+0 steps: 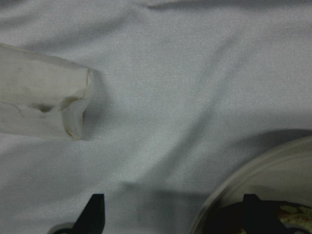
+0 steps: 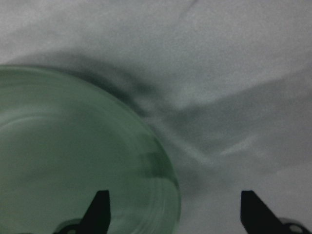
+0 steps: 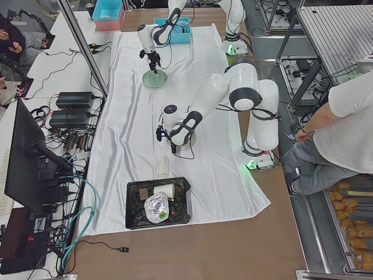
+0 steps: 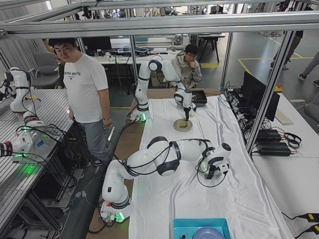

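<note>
My left gripper [image 3: 169, 141] hangs open over the beige plate [image 4: 177, 127], whose rim [image 1: 229, 185] and dark contents show in the left wrist view. A crumpled white paper-like piece [image 3: 163, 166] lies beside that plate, also at upper left of the left wrist view [image 1: 39, 92]. A yellowish item [image 4: 182, 123] rests on the beige plate. My right gripper is open over the right edge of the green plate [image 2: 73, 146], with nothing between its fingers; in the left camera it stands at the plate's upper side [image 3: 154, 81].
A black tray [image 3: 134, 204] with foil-covered and other items lies at the near end of the cloth. A blue bin [image 4: 179, 229] with dishes sits at the other end. The white cloth [image 3: 215, 163] is mostly clear around the plates. A person stands beside the table.
</note>
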